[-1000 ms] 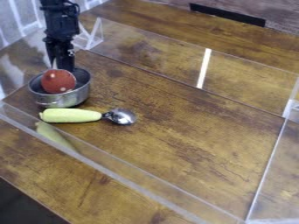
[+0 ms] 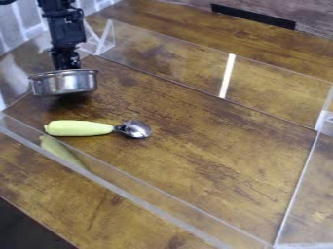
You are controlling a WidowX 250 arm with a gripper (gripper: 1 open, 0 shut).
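Observation:
At the upper left, the black gripper (image 2: 65, 60) is just behind a steel bowl (image 2: 62, 87), which appears raised and tipped toward the camera side, its inside mostly out of sight. The bowl's rim hides the fingertips, so their grip cannot be made out. No red round object shows now. In front of the bowl, a yellow-green corn cob (image 2: 78, 128) lies on the wooden surface, with a steel spoon head (image 2: 136, 129) at its right end.
Clear plastic walls (image 2: 228, 76) border the wooden work area (image 2: 208, 156) on several sides. The middle and right of that area are bare.
The bowl has moved up and changed tilt, and the red round object that showed in it is now out of sight. The gripper has shifted slightly.

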